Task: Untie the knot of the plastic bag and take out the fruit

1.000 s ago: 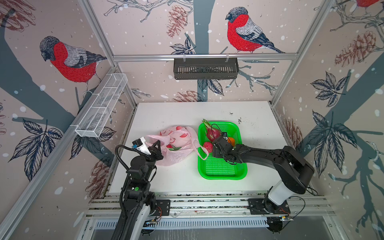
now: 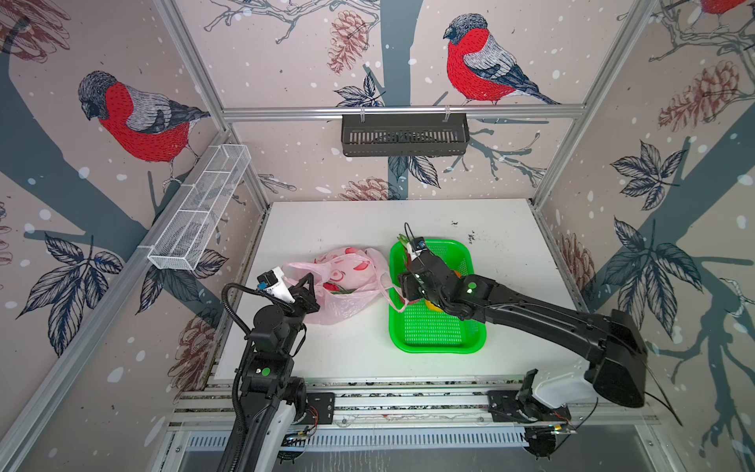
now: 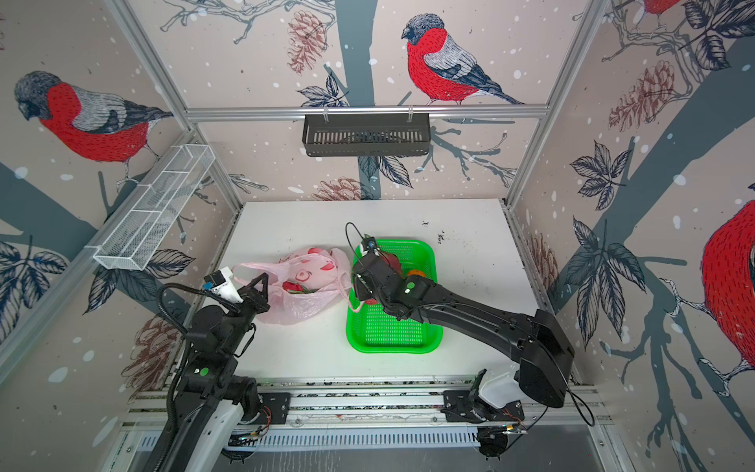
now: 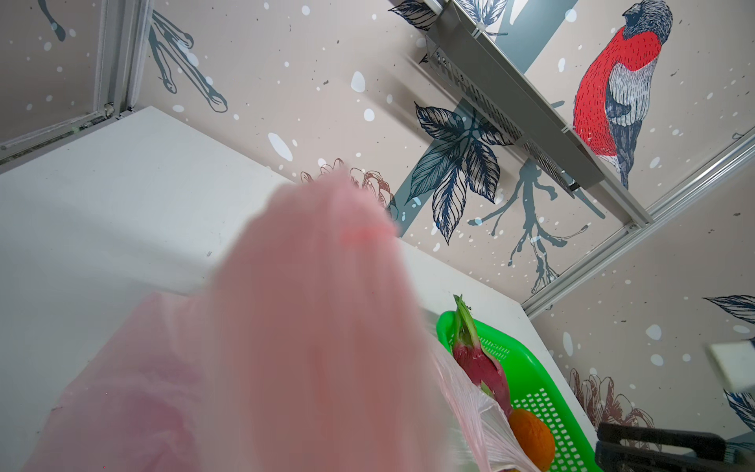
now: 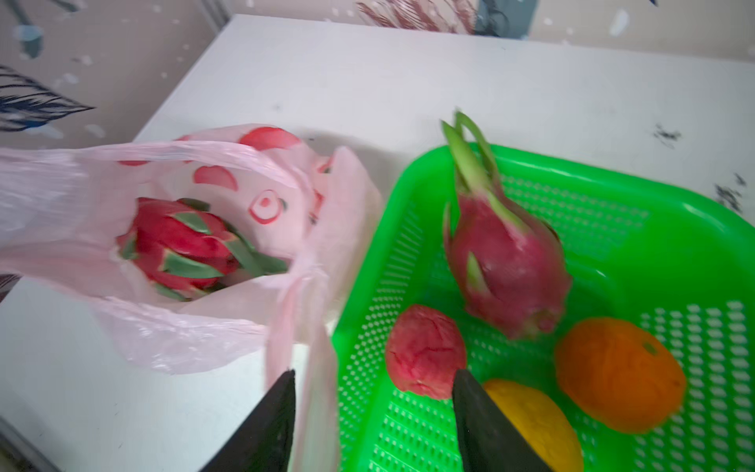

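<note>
The pink plastic bag [image 2: 346, 279] lies open on the table, left of the green basket [image 2: 436, 338]; a dragon fruit [image 5: 181, 247] shows inside it. In the basket are a dragon fruit [image 5: 507, 267], a red fruit [image 5: 424, 350], an orange [image 5: 617, 369] and a yellow fruit [image 5: 527, 421]. My left gripper [image 2: 308, 291] is at the bag's left edge, shut, with thin pink plastic blurred before its wrist camera. My right gripper hangs open over the basket's left side, nothing gripped, a bag strap near its left finger.
A white wire shelf [image 2: 196, 212] is on the left wall, a dark rack [image 2: 405, 137] on the back rail. The table [image 2: 503, 228] is bare behind and right of the basket.
My right gripper has risen from among the fruit and moved up-left toward the bag. My left arm and the bag look unchanged.
</note>
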